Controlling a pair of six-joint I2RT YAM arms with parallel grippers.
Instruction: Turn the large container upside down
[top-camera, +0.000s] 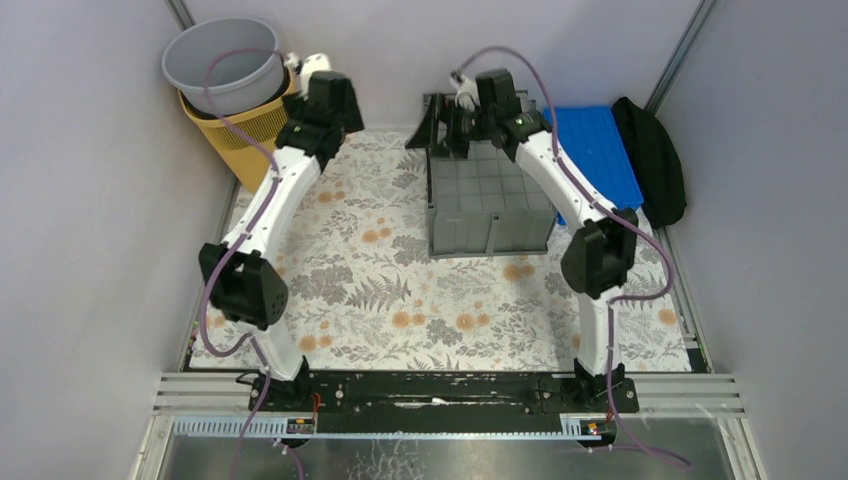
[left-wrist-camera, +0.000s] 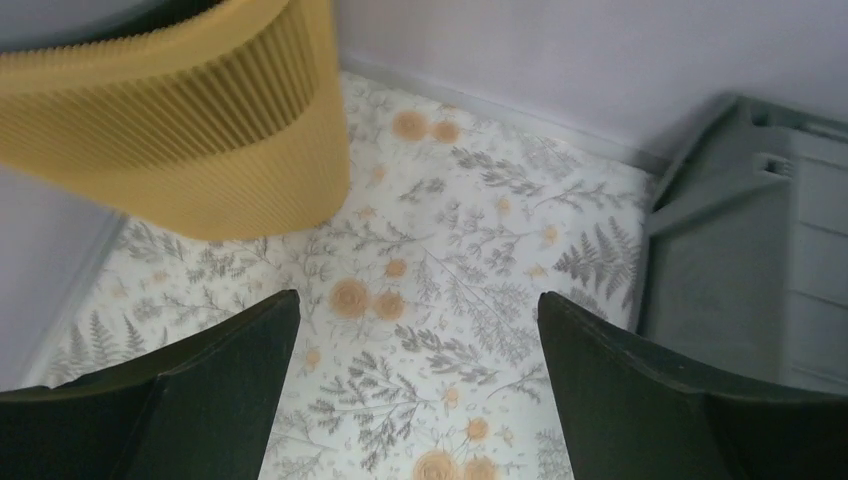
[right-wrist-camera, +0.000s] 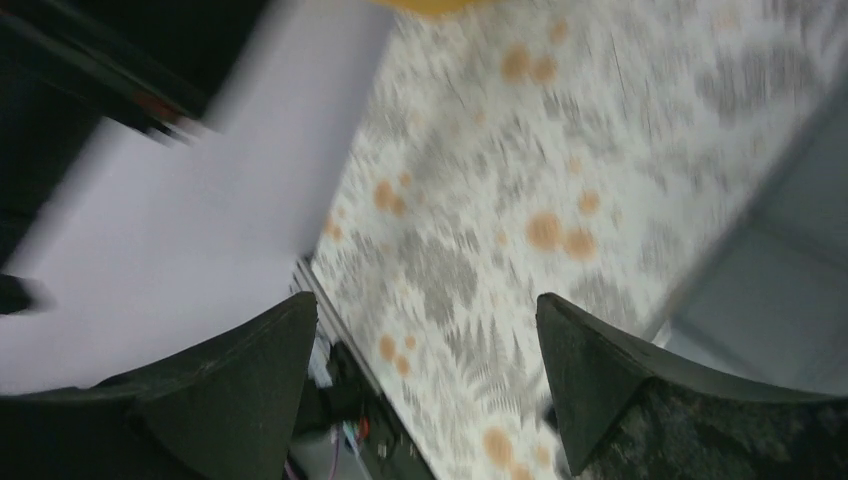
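A large grey container (top-camera: 490, 200) stands at the back centre, its gridded face up. The right gripper (top-camera: 432, 140) hangs over the container's back left edge, open and empty. In the right wrist view, its fingers (right-wrist-camera: 225, 390) are spread above the patterned floor, with a blurred grey container wall (right-wrist-camera: 800, 260) on the right. My left gripper (top-camera: 348, 108) is at the back, between the yellow basket and the container, apart from both. Nothing lies between its spread fingers in the left wrist view, where the container shows at the right edge.
A yellow basket (top-camera: 262, 122) holding a grey tub (top-camera: 222, 62) fills the back left corner. Right of the container are a blue crate (top-camera: 592, 150) and a black bag (top-camera: 650, 165). Patterned floor (top-camera: 390, 300) is clear in the middle and front.
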